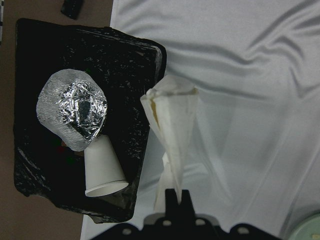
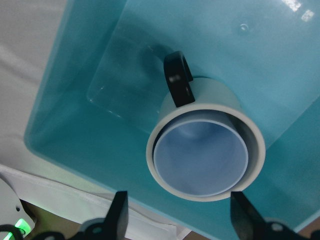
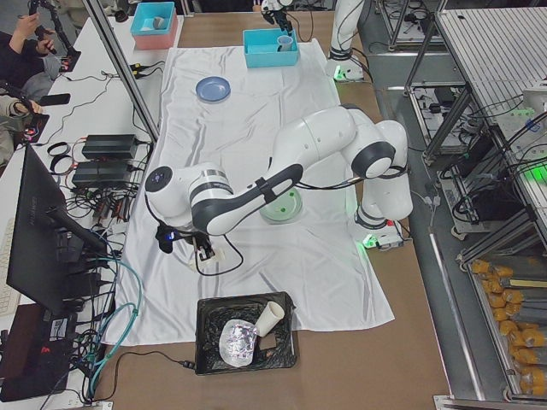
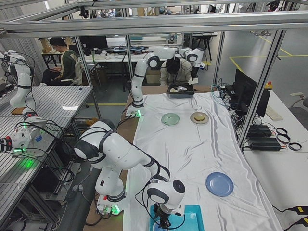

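Observation:
My left gripper is shut on a crumpled white paper piece (image 1: 172,120), held over the cloth beside a black-lined bin (image 1: 50,45). Inside that bin lie crumpled foil (image 1: 80,107) and a white paper cup (image 1: 102,165). My right gripper stands open above a blue plastic box (image 2: 100,130). In the box a white mug (image 2: 222,95) with a black handle holds a light blue cup (image 2: 200,155).
A green plate (image 3: 282,205) and a blue plate (image 3: 213,88) sit on the white cloth. A tan plate (image 4: 199,117) is near the left arm. Cables and a monitor line the table side.

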